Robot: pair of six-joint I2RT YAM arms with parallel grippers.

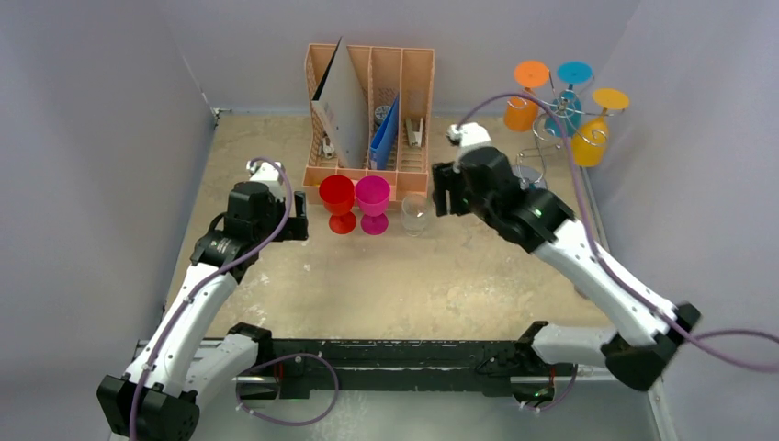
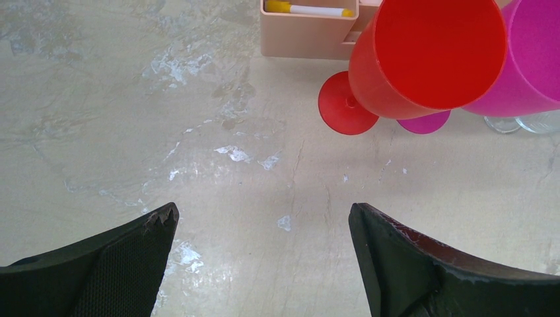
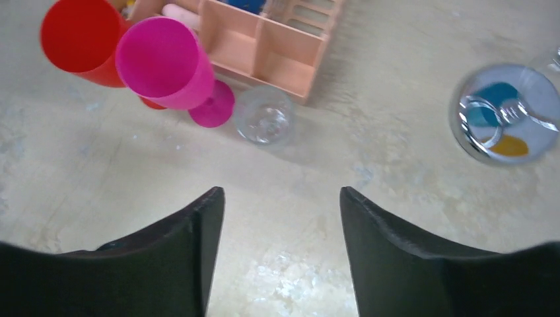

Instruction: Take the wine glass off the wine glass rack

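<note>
The metal rack (image 1: 588, 112) stands at the back right, with an orange glass (image 1: 521, 112), a blue glass (image 1: 564, 116) and a yellow glass (image 1: 589, 142) hanging upside down from it. On the table by the organizer, a red goblet (image 1: 337, 195), a magenta goblet (image 1: 373, 196) and a clear glass (image 3: 265, 117) stand upright in a row. My right gripper is open and empty, held above the table to the right of the clear glass. To the left of the red goblet, my left gripper is open, with only tabletop between its fingers.
A peach organizer (image 1: 416, 69) holding a grey board, a blue folder and small items stands at the back. The rack's round base (image 3: 475, 142) appears right of my right gripper. Bare tabletop (image 1: 386, 285) lies in front of the goblets.
</note>
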